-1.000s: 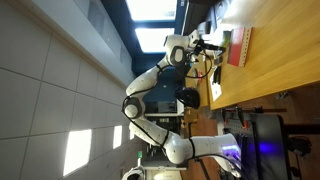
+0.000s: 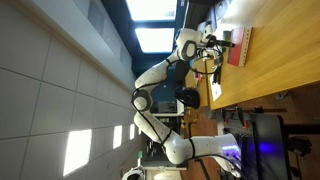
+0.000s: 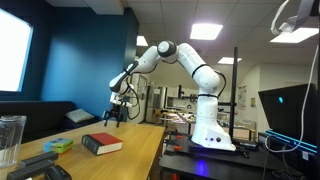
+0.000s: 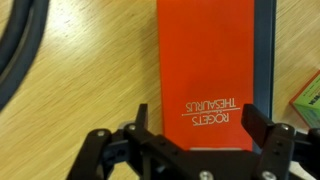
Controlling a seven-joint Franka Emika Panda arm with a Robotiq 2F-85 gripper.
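A red book (image 4: 208,60) with "Roget's Thesaurus" on its cover lies flat on the wooden table, its lettering upside down in the wrist view. In exterior view 2 the same book (image 3: 101,144) shows its pale page edges. My gripper is open over the lettered end of the cover, one finger (image 4: 141,117) towards the left edge and the other towards the right. Nothing is held between them. From the side, the gripper (image 3: 117,113) appears above table height; its exact clearance over the book is hard to judge.
A green and orange box (image 4: 309,100) lies right of the book, and a black cable (image 4: 22,40) curves at the left. A clear glass (image 3: 10,138) stands near the table's left side. Bare tabletop (image 3: 143,142) extends right of the book in exterior view 2.
In exterior view 1 the arm and gripper have shifted slightly to the right, closer to the book. The book has stayed where it was.
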